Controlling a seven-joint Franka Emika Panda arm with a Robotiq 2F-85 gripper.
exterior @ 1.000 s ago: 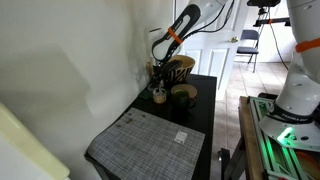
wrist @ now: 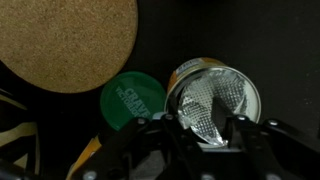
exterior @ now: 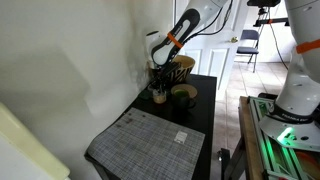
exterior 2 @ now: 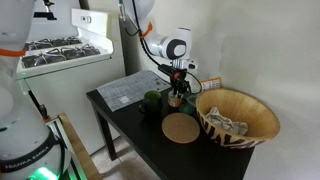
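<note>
In the wrist view, an opened-looking can [wrist: 247,88] with a shiny metal rim sits under my gripper. Crinkled silver material [wrist: 203,95] shows within its rim, between the dark fingers, which stand some way apart. Whether they touch it, I cannot tell. The can's orange side [exterior 2: 175,100] faces the second exterior view, and it stands upright on the black table. My gripper [exterior: 158,80] points down right over the can [exterior: 159,97] in the first exterior view.
A green lid [wrist: 130,97] and a round cork mat [wrist: 70,38] lie beside the can. A dark green mug stands close by. A large wooden bowl [exterior 2: 238,112] holds a cloth. A grey mat [exterior: 150,142] covers the table's other end.
The gripper stays over the can, with at most a slight shift. The can and the things around it look unmoved.
</note>
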